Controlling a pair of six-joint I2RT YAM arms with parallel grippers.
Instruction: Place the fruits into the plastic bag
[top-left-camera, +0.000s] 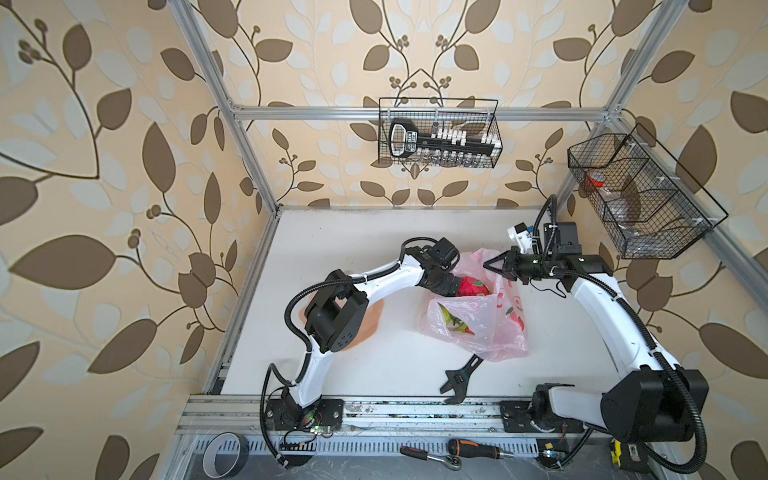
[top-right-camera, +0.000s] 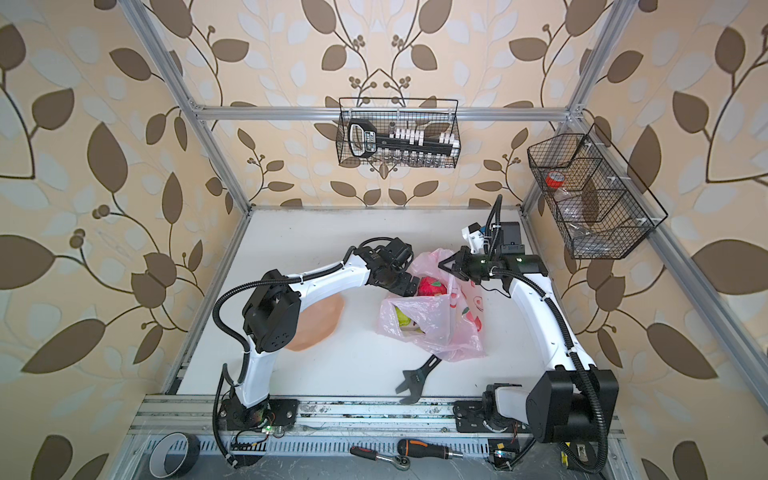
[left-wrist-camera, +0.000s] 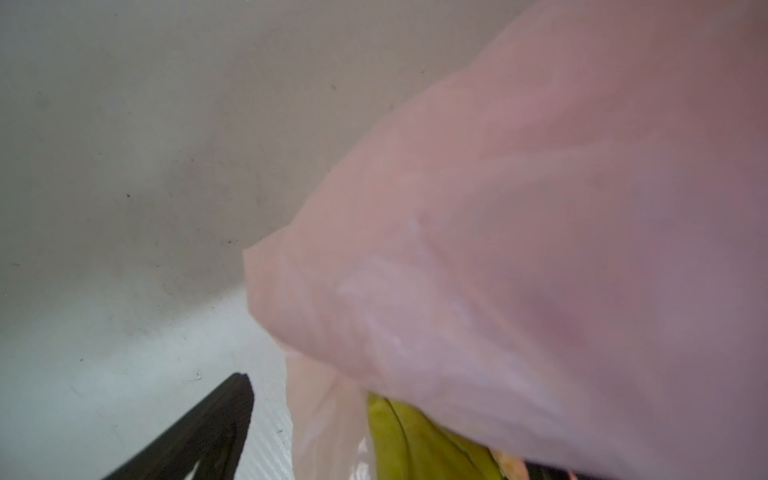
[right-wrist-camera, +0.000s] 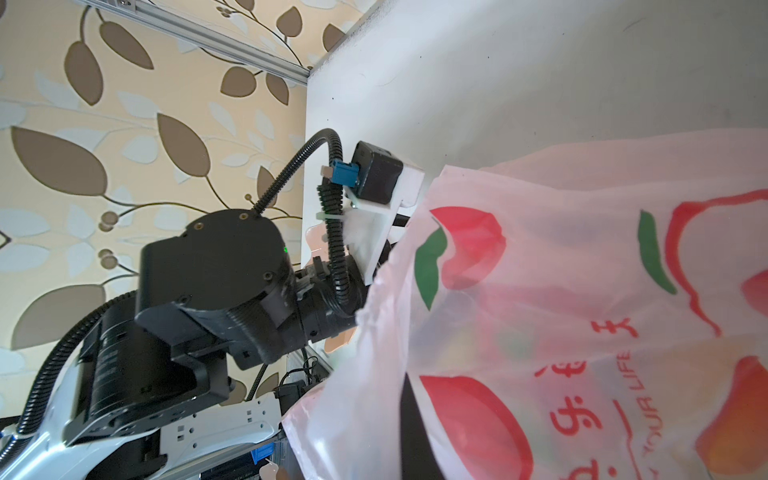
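A pink plastic bag (top-left-camera: 500, 340) stands on the right half of the table, its mouth spread. Within its mouth shows a red fruit (top-right-camera: 433, 285) with a green leaf; a yellow-green fruit (top-left-camera: 454, 320) lies lower in the bag. The left wrist view shows an olive-green fruit (left-wrist-camera: 420, 440) under the pink film. My left gripper (top-left-camera: 453, 289) is open at the left side of the bag's mouth, beside the red fruit; its fingers (left-wrist-camera: 212, 432) are apart. My right gripper (top-left-camera: 488, 266) is shut on the bag's raised right rim. The film hides most of its fingers (right-wrist-camera: 417, 440).
An orange plate (top-right-camera: 312, 324) sits bare on the left, partly beneath the left arm. A black wrench-shaped tool (top-left-camera: 460, 380) lies in front of the bag. Wire baskets (top-left-camera: 438, 148) hang on the walls. The table's back left is clear.
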